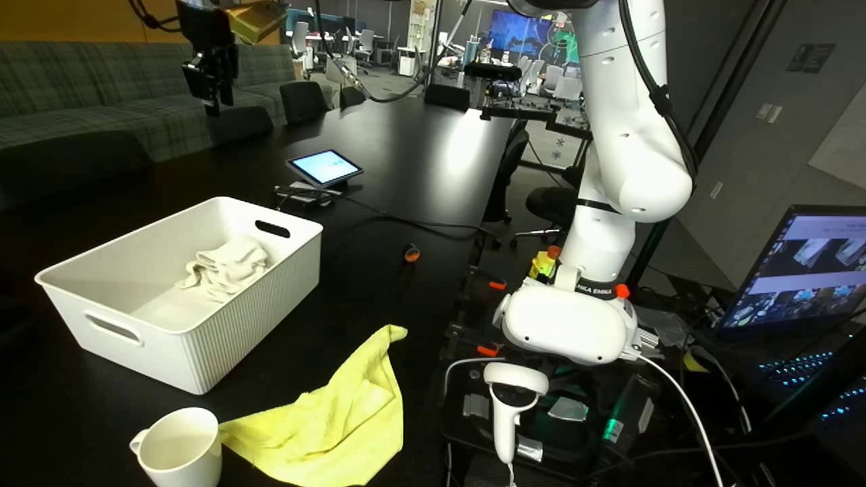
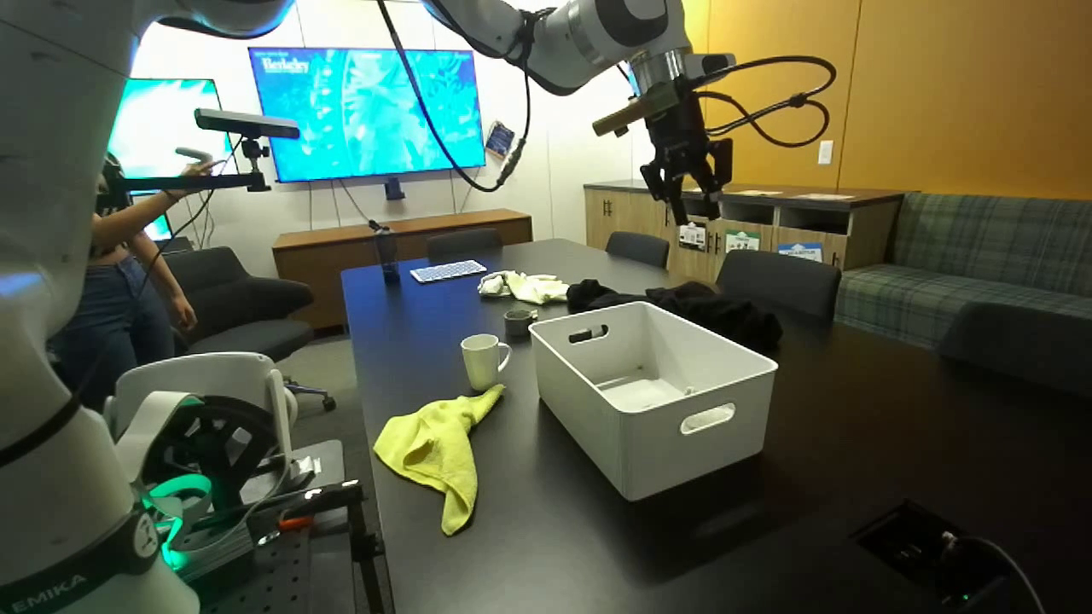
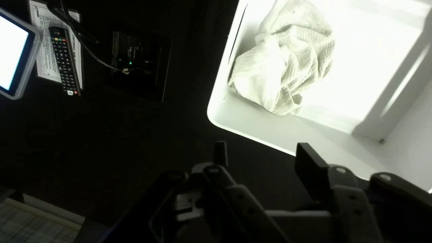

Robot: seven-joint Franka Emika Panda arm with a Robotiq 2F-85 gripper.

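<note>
A crumpled white towel (image 1: 229, 266) lies inside the white bin (image 1: 258, 320), against the end nearer the tablet. In the wrist view, that towel (image 3: 289, 64) rests in a corner of the bin (image 3: 249, 133). My gripper is open, its fingers well apart with nothing between them. Exterior view 1 places the gripper (image 1: 212, 107) high above the table, beyond the far side of the bin. From the other side, the gripper (image 2: 696, 213) also hangs well above the bin (image 2: 686, 455), whose near wall hides the towel.
A yellow cloth (image 1: 345, 418) is spread on the table next to a white mug (image 1: 180, 450). The tablet (image 1: 325, 167) stands farther along. Beyond the bin are a dark cup (image 2: 518, 323), dark fabric (image 2: 706, 307) and more light cloths (image 2: 527, 287). A remote control, a printed sheet and a cable lie on the table off the bin's tablet end.
</note>
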